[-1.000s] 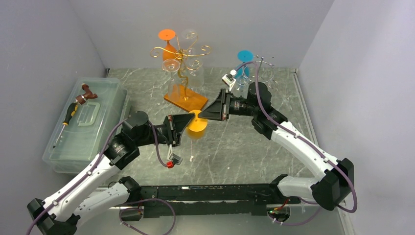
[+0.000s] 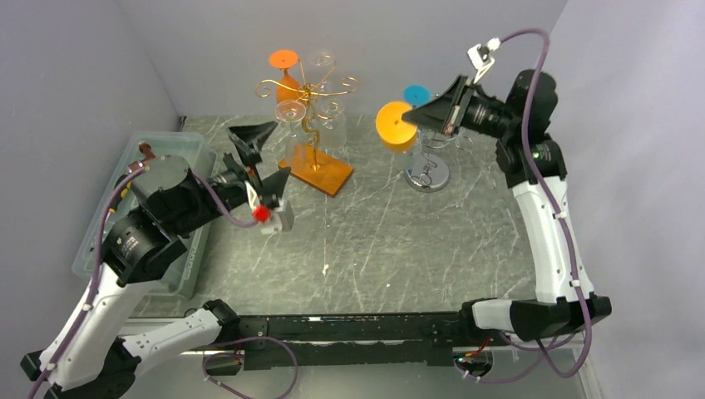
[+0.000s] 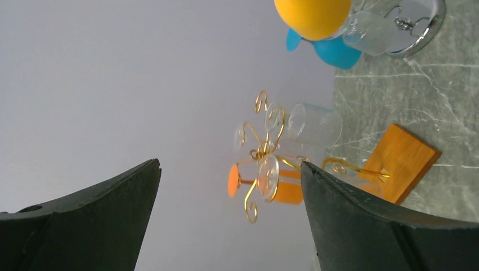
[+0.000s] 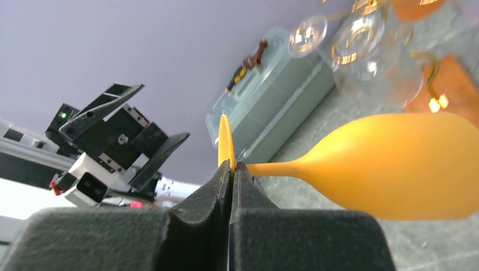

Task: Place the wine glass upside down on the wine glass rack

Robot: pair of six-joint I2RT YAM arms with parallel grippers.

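The yellow wine glass (image 4: 395, 164) hangs upside down, its base pinched between the fingertips of my right gripper, which is shut on it. In the top view that glass (image 2: 394, 123) is in the air, near a silver rack (image 2: 428, 174) with a round chrome foot. A blue glass (image 2: 416, 95) hangs upside down on the silver rack. My left gripper (image 2: 270, 154) stands wide open and empty, in front of a gold rack (image 2: 316, 166) with a wooden foot. The silver rack's upper arms are mostly hidden by my right gripper and the yellow glass.
The gold rack carries an orange glass (image 2: 284, 75) and several clear glasses, including a clear glass (image 2: 291, 116) close to my left gripper. A lidded plastic box (image 2: 187, 258) stands at the left. The front middle of the grey tabletop (image 2: 391, 258) is free.
My left gripper has opened off the yellow glass's base and moved away to the back left. My right gripper, now shut on the base, has carried the glass back and right toward the silver rack.
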